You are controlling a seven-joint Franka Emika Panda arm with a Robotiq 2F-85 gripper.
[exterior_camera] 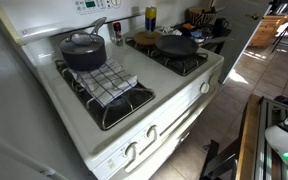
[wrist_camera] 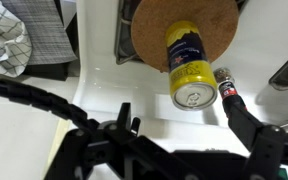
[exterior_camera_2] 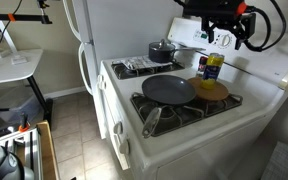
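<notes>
In the wrist view my gripper is open, its dark fingers far apart with nothing gripped. A yellow can with a dark blue label (wrist_camera: 189, 55) stands upright below and between them. A small dark bottle with a red band (wrist_camera: 227, 88) is beside the can, near the right finger. In exterior view 2 the gripper (exterior_camera_2: 244, 43) hangs above and to the right of the can (exterior_camera_2: 213, 70), clear of it. The can's base overlaps a round brown board (exterior_camera_2: 216, 91); whether it rests on that cannot be told. Exterior view 1 shows the can (exterior_camera: 150, 18), but no gripper.
A black frying pan (exterior_camera_2: 169, 90) sits on the near burner, its handle sticking out over the front. Farther along the stove are a lidded dark pot (exterior_camera: 82, 50) and a checked cloth (exterior_camera: 107, 82) on a grate. The control panel (exterior_camera_2: 249, 62) rises behind.
</notes>
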